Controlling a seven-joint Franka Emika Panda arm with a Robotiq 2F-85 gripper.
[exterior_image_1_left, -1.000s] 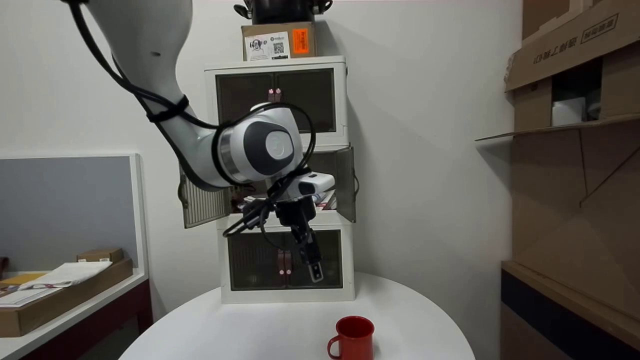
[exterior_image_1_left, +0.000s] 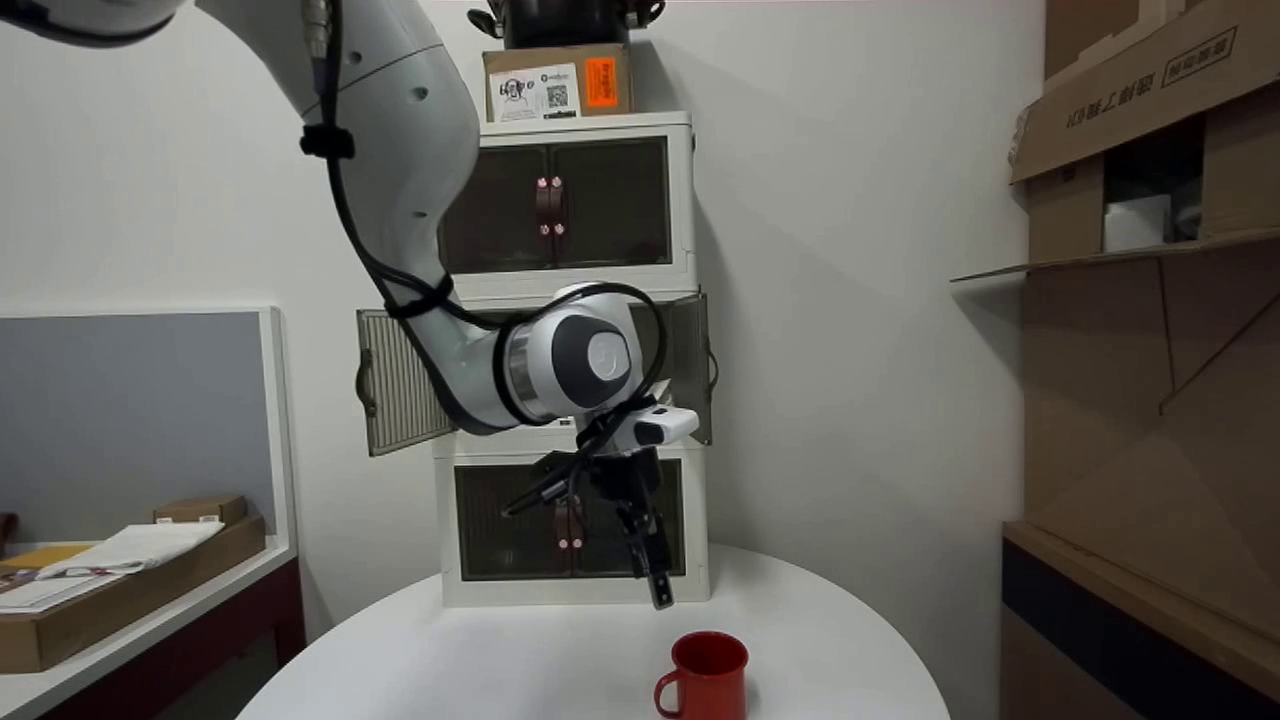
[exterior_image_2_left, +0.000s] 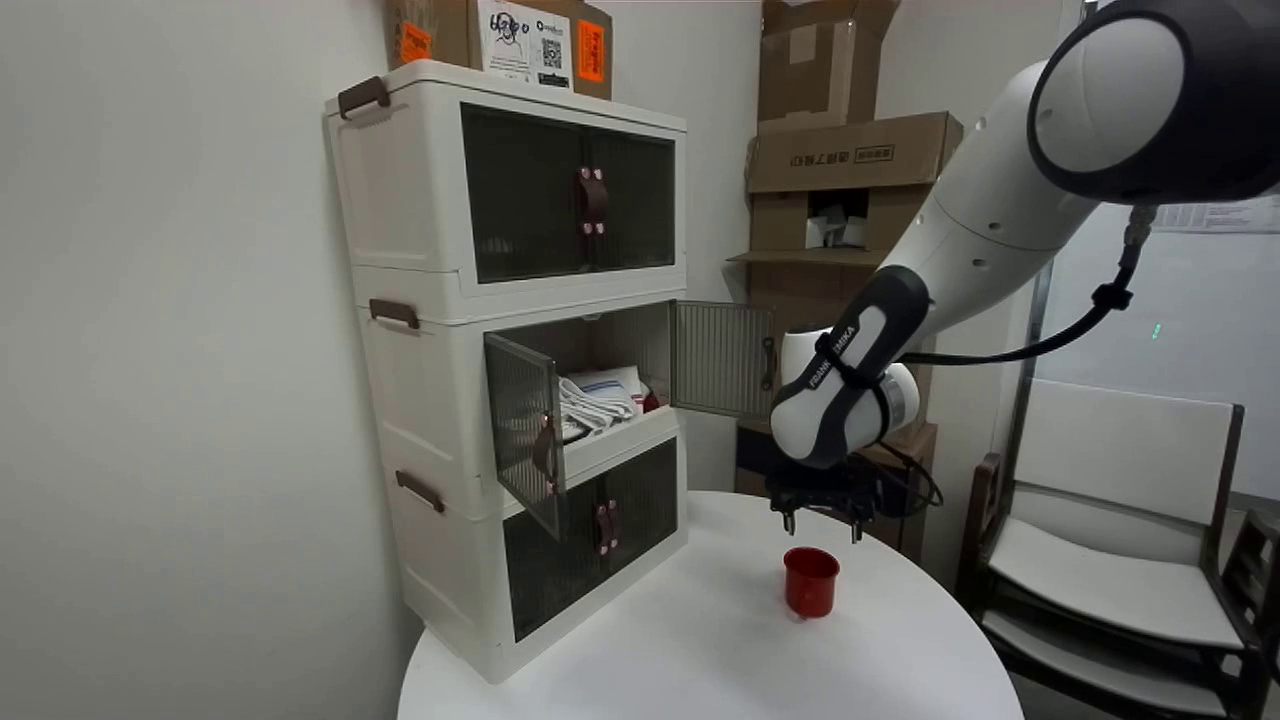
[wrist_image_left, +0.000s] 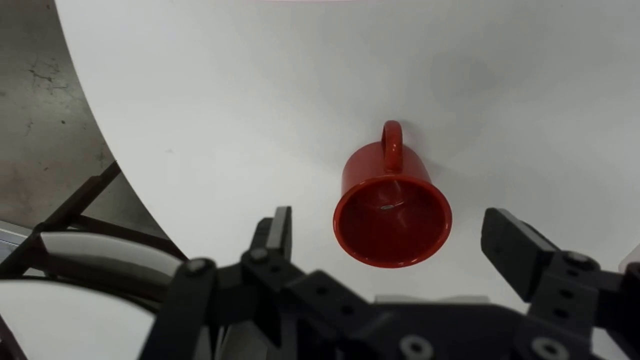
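A red mug (exterior_image_1_left: 710, 678) stands upright on the white round table (exterior_image_2_left: 720, 660), its handle pointing left in exterior view 1. Seen from the wrist, the mug (wrist_image_left: 393, 222) is empty and lies between the two widely parted fingers. My gripper (exterior_image_2_left: 823, 528) hangs above the mug, tilted, without touching it. Its fingers are open with nothing held. In exterior view 1 the gripper (exterior_image_1_left: 660, 588) shows above and slightly left of the mug.
Behind the table's clear surface stands a white stacked cabinet (exterior_image_2_left: 480, 360). Its middle doors, such as the left door (exterior_image_2_left: 524, 432), are swung open, with papers (exterior_image_2_left: 594, 402) inside. Cardboard boxes (exterior_image_1_left: 1140, 396) rise at the right. A chair (exterior_image_2_left: 1110, 540) stands beyond the table.
The arm has moved down and to the right in exterior view 1, bringing the gripper closer to the mug. The mug has stayed in place.
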